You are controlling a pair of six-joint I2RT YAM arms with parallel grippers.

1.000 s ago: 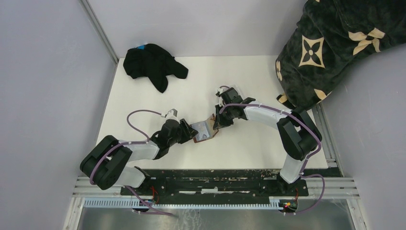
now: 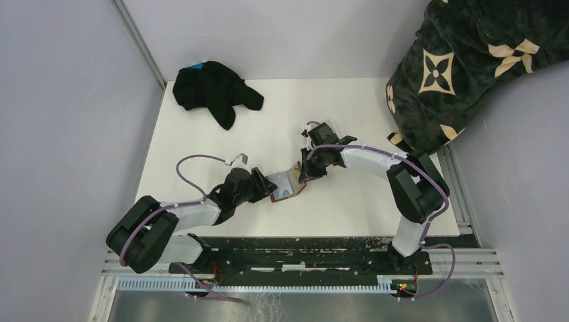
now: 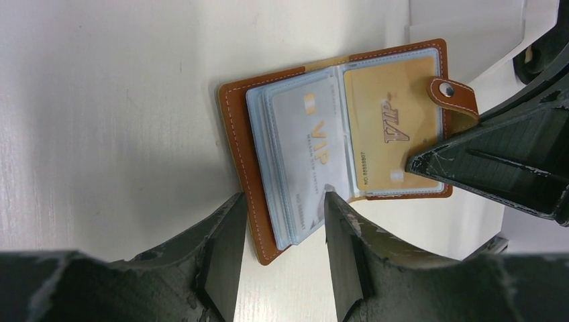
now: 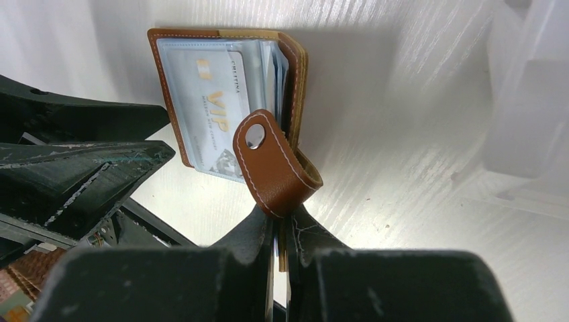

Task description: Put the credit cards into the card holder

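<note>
The brown leather card holder lies open on the table between both arms. A clear-sleeved stack with a whitish VIP card fills its left side, and a gold VIP card shows on the right side. My right gripper is shut on the holder's cover edge, close to its snap strap, and keeps that side raised. At the holder's left edge, my left gripper stands partly open. Its fingers are spread, with nothing visibly gripped; whether they touch the holder, I cannot tell.
A clear plastic box stands near the right gripper. Black cloth lies at the table's back left, and a dark patterned cushion or fabric covers the back right corner. The front middle of the table is bare.
My left arm has shifted slightly towards the left and front. The right arm looks still, and the card holder has barely moved.
</note>
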